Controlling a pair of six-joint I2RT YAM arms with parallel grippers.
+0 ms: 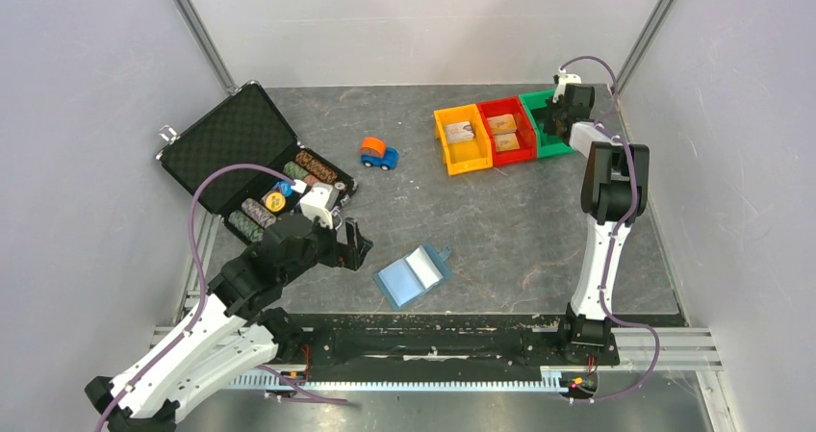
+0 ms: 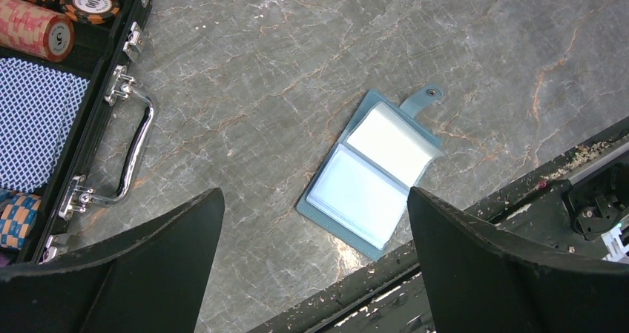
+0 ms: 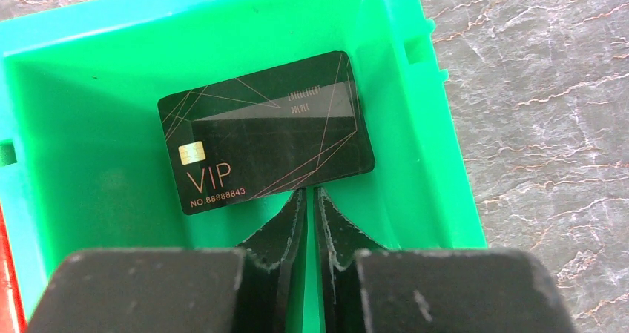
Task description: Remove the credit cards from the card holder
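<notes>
The light blue card holder [image 2: 400,147] lies spread open on the table, its clear sleeves showing no printed card. In the left wrist view my left gripper stands open across the bottom, nothing between the fingers. A black VIP card [image 3: 267,129] is inside the green bin [image 3: 438,125], face up and slightly tilted in the view. My right gripper reaches into that bin with its fingers almost together. A thin strip of green shows through the gap, and the fingertips meet the card's lower edge in the view; contact cannot be told.
Beside the green bin stand a red bin [image 1: 522,148] and a yellow bin [image 1: 471,163], both with cards inside. A toy truck [image 1: 379,155] sits mid-table. At the left is an open chip case [image 1: 231,148]. The table's front right is clear of things.
</notes>
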